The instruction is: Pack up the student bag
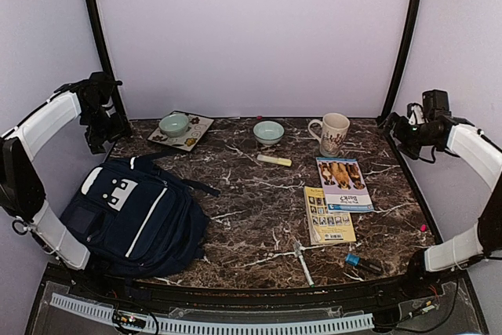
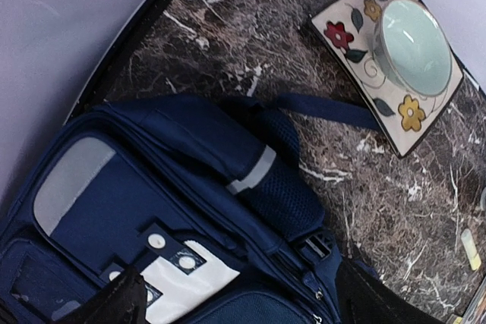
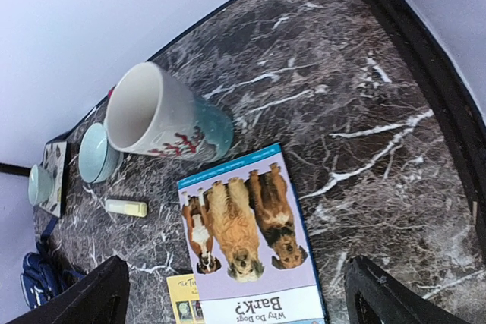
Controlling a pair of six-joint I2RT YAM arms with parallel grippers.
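Observation:
A navy backpack [image 1: 133, 217] with a white face patch lies on the left of the marble table, filling the lower left wrist view. My left gripper [image 1: 107, 140] hangs over its upper end, fingers apart with nothing seen between them. My right gripper [image 1: 398, 135] is open above the table's right edge, empty. Two books lie right of centre: a dog book [image 1: 343, 178] partly over a yellow one [image 1: 328, 225]. A pale yellow stick [image 1: 274, 160] lies to the left of the dog book's back end. A hammer [image 1: 306, 271] and a blue-handled tool [image 1: 361, 263] lie at the front right.
A bowl [image 1: 175, 123] sits on a floral board [image 1: 194, 140] at the back left; another bowl [image 1: 268, 132] is at back centre, a large mug [image 1: 333, 131] right of it. The table's centre is mostly clear. Walls bound the back and sides.

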